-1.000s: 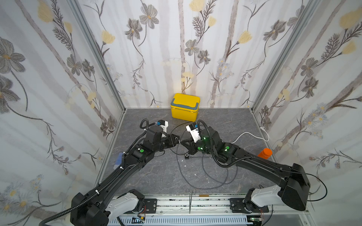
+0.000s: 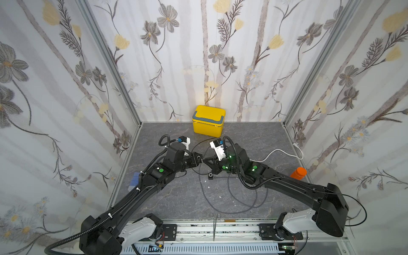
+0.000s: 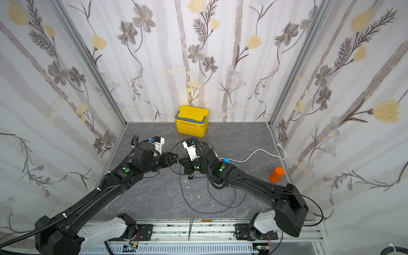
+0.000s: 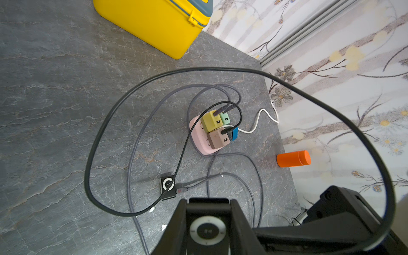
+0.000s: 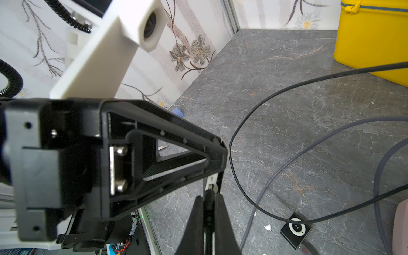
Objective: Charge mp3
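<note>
One mp3 player (image 4: 207,231), black with a pale control ring, is gripped between the fingers of my left gripper, which is shut on it. Facing it, my right gripper is shut on a slim black cable plug (image 5: 208,204). The plug's tip meets the edge of the player held at the left fingertips; whether it is inserted, I cannot tell. Its black cable (image 4: 165,73) loops over the table to a pinkish charger block (image 4: 218,138). A second mp3 player (image 4: 168,187) lies on the table with a grey cable at its side.
Several charger blocks sit on a pink power strip (image 4: 201,140). Grey cables (image 2: 221,211) curve across the table below the grippers. At the back stands a yellow box (image 2: 208,123); an orange cylinder (image 2: 298,173) is at the right edge. The table's left part is mostly clear.
Both arms have shifted only very slightly, with the right gripper a touch closer to the left one. Each grip looks the same.
</note>
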